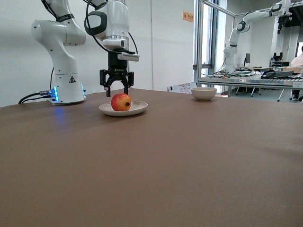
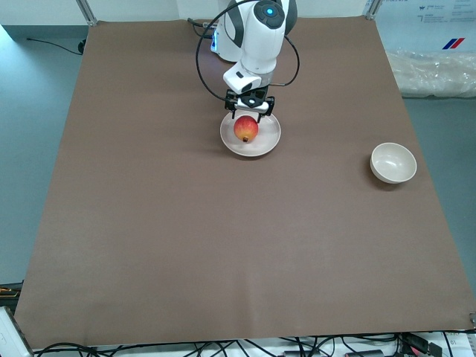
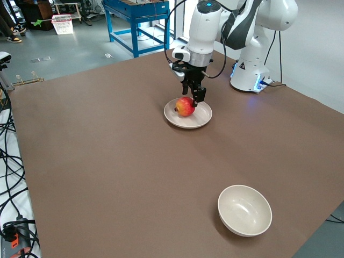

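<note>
A red-yellow pomegranate [image 2: 245, 129] rests on a white plate [image 2: 266, 141], also seen in the top view as pomegranate [image 1: 120, 102] on plate [image 1: 135, 109]. The black gripper [image 1: 117, 91] stands open just over the plate at the pomegranate, its two fingers apart, straddling the pomegranate's upper rear; in the right view the gripper [image 3: 189, 97] partly covers the pomegranate's far side. Whether the fingers touch it is unclear. An empty white bowl [image 2: 393, 162] sits to the right in the left view and in the foreground of the right view [image 3: 244, 209].
The brown table [image 2: 245, 245] is otherwise bare, with wide free room in front of the plate. Cables run beyond its edge. The arm's white base stands at the back.
</note>
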